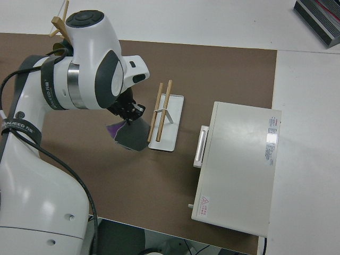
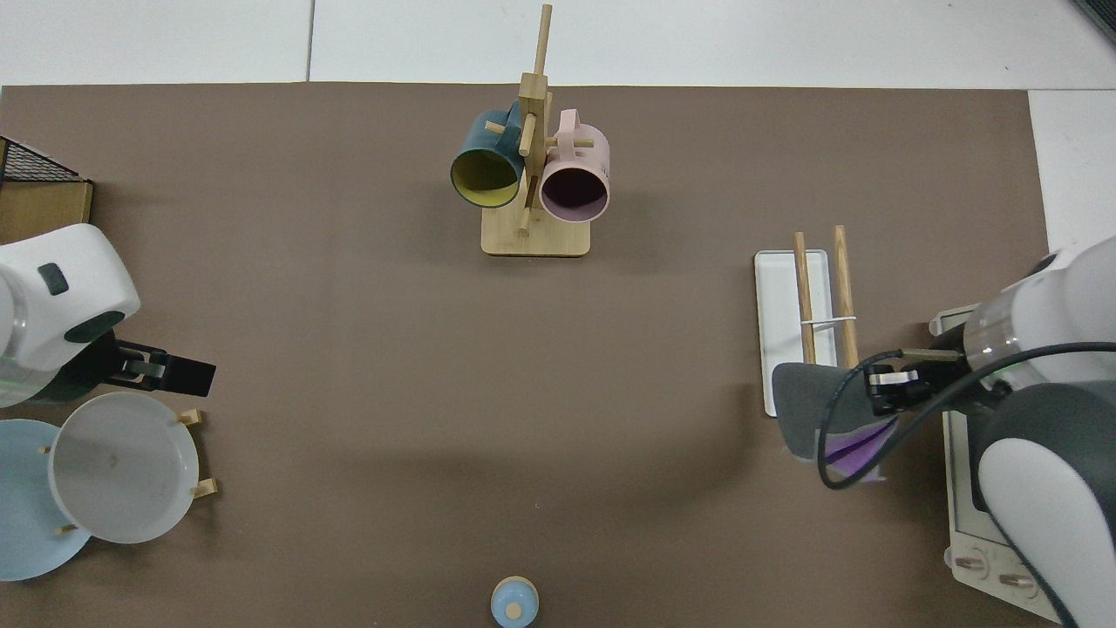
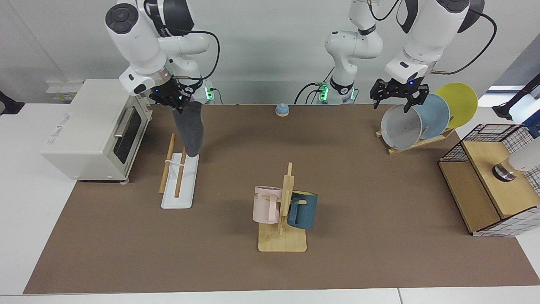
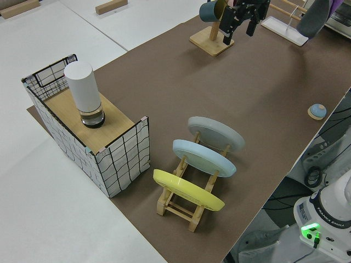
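Observation:
My right gripper (image 3: 178, 99) is shut on a dark grey mitt with purple lining (image 3: 188, 126), which hangs down beside a white rack with two wooden rods (image 1: 164, 143). In the front view the mitt (image 1: 133, 137) is partly behind the arm. My left gripper (image 3: 400, 99) is above the plate rack holding grey, blue and yellow plates (image 3: 401, 129); whether its fingers are open is unclear.
A white oven (image 1: 239, 164) stands at the right of the top view. A mug tree with pink and teal mugs (image 2: 534, 235) is at the back middle. A wire shelf (image 3: 476, 187) is beside the plates. The table centre is clear.

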